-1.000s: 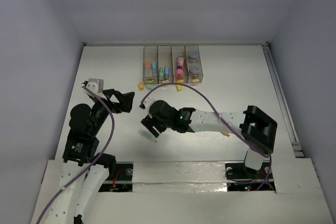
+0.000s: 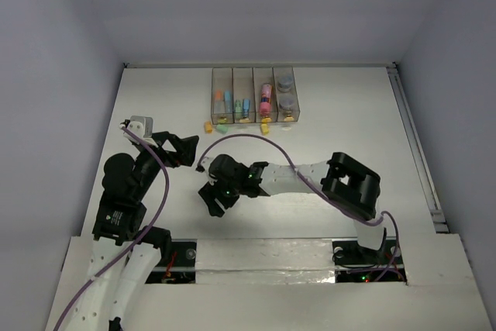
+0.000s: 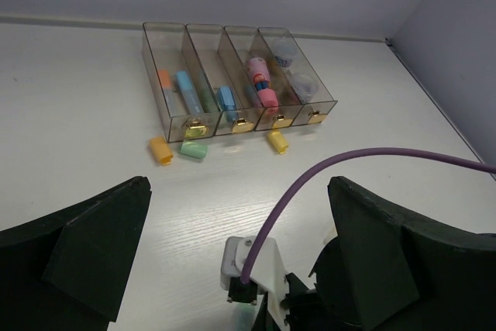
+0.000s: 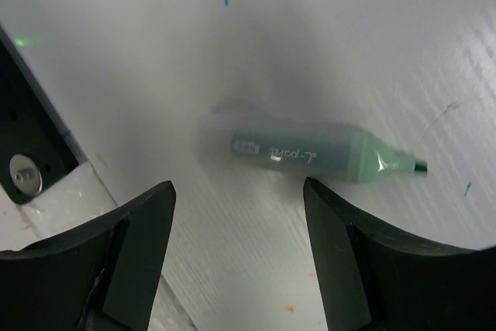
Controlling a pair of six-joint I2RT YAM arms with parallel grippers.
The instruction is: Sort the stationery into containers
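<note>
A translucent green-tipped pen [image 4: 325,149] lies on the table beneath my right gripper, whose open fingers stop just short of it in the right wrist view; from above, that gripper [image 2: 215,198] hides it. My left gripper [image 2: 177,153] hangs open and empty at the left. The clear four-compartment organizer [image 2: 242,69] at the back holds orange and blue items, small green and blue pieces, a pink item [image 2: 266,98] and round clear pieces. Orange [image 3: 160,150], green [image 3: 193,149] and yellow [image 3: 277,141] pieces lie along its front.
The white table [image 2: 349,114] is clear at the right rear. Grey walls border it, with a metal rail [image 2: 415,153] on the right. A dark strip with fittings runs along the near edge.
My right arm has moved left and toward the table's near edge, its gripper now covering the pen in the top view. The left arm has stayed still.
</note>
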